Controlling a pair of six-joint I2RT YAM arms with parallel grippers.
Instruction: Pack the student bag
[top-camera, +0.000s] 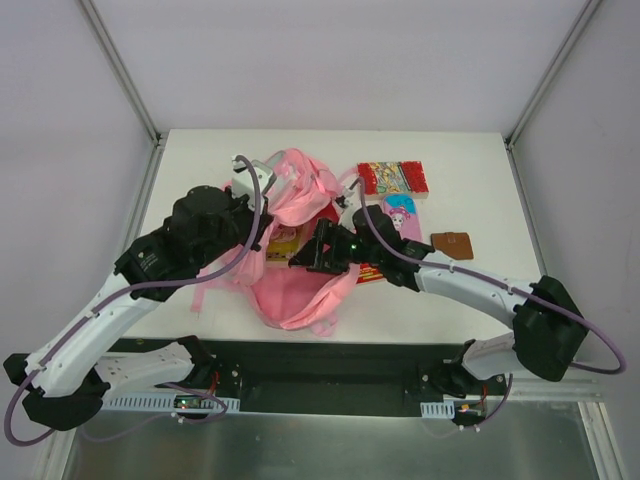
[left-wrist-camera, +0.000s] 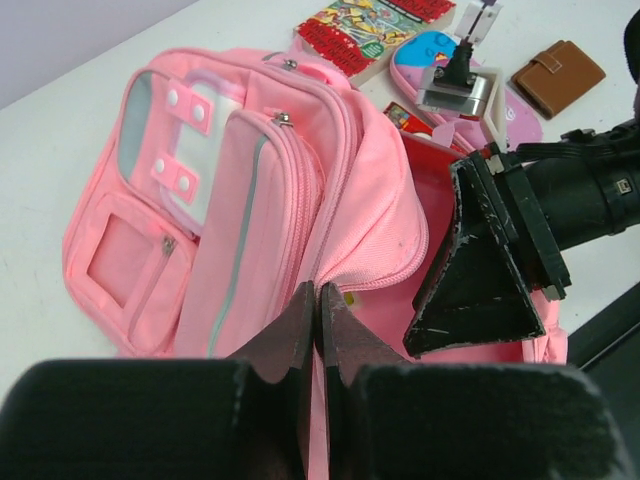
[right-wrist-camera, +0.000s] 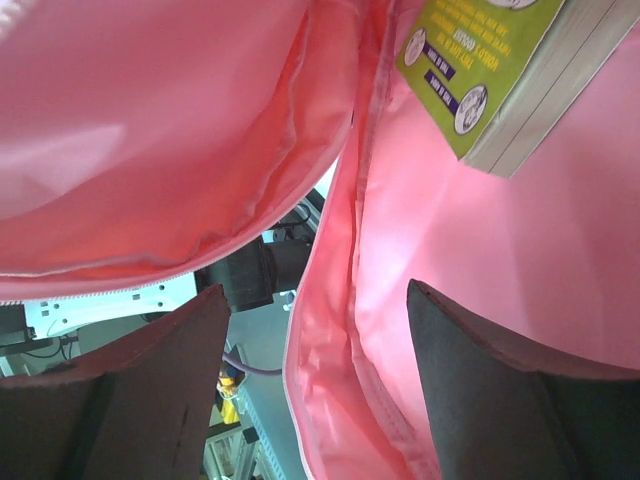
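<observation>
The pink backpack (top-camera: 300, 295) lies open on the white table. My left gripper is shut on the edge of its pink flap (left-wrist-camera: 375, 220), with the pockets folded to the left. My right gripper stands open over the bag's opening, beside that flap. A green-and-yellow book (right-wrist-camera: 485, 70) lies inside the bag, seen in the right wrist view and partly in the top view (top-camera: 282, 242).
Right of the bag lie a red-edged book (top-camera: 392, 178), a pink-and-blue case (top-camera: 400, 215), a brown wallet (top-camera: 450, 244) and a red book (top-camera: 370, 272), partly under the right arm.
</observation>
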